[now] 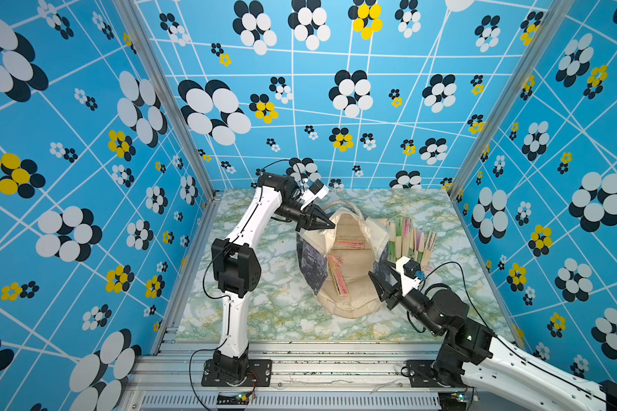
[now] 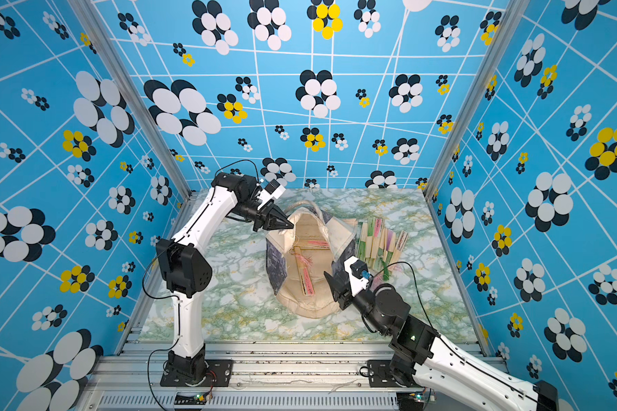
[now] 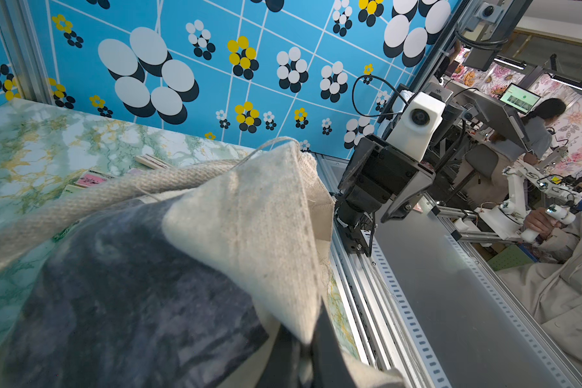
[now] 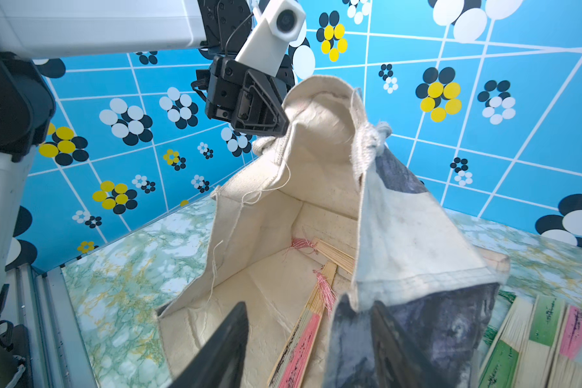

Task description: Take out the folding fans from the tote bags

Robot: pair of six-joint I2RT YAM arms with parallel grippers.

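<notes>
A cream and dark-blue tote bag [image 1: 353,260] stands open mid-table. Inside lie two pink-marked folding fans: one fan [image 1: 340,282] along the near part, the other fan [image 1: 351,244] crosswise deeper in. In the right wrist view the nearer fan [image 4: 298,349] shows its pink tassel. My left gripper is shut on the bag's cloth rim, at the left side of the opening. To the right of the mouth my right gripper is open, its fingers apart with nothing held; the bag is beyond them.
Several green- and pink-marked fans [image 1: 410,239] lie side by side on the table, right of the bag. Bare marbled tabletop [image 1: 267,308] stretches left of it. A rope handle [image 3: 142,181] arches over the bag's outer side.
</notes>
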